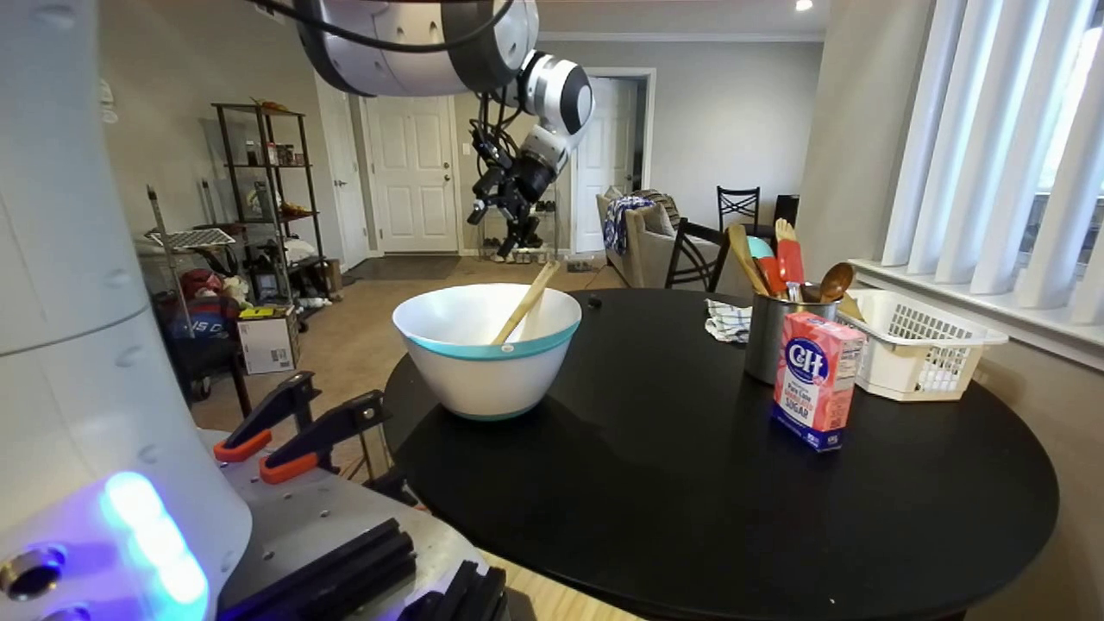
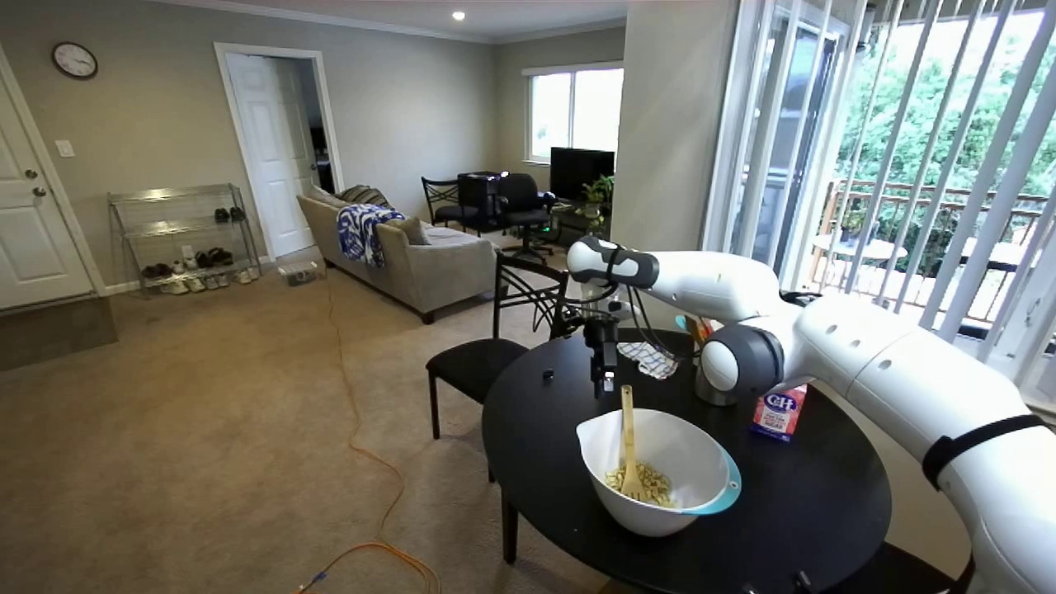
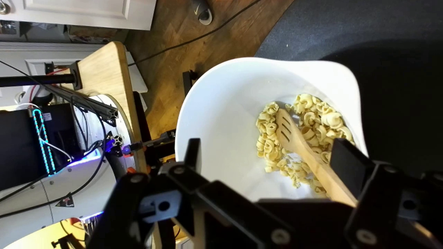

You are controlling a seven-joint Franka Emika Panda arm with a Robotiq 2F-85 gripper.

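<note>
A white mixing bowl [image 2: 693,460] with a teal rim band stands on the round black table, pasta [image 3: 272,149] in its bottom. A slotted wooden spatula [image 3: 305,155] rests in it, head down among the pasta, its handle [image 1: 533,295] leaning over the rim. Above the bowl, on the side where the handle sticks out, hangs my gripper. Its fingers [image 3: 193,154] are wide apart and hold nothing. Seen from the wrist, the handle runs down past the right finger, and its upper end is hidden behind the gripper.
A pink sugar box [image 1: 815,381], a metal utensil pot [image 1: 768,341] and a white basket [image 1: 916,352] stand toward the window side. A checked cloth [image 2: 648,358] lies near the pot. The table [image 1: 673,497] is bare in front of these.
</note>
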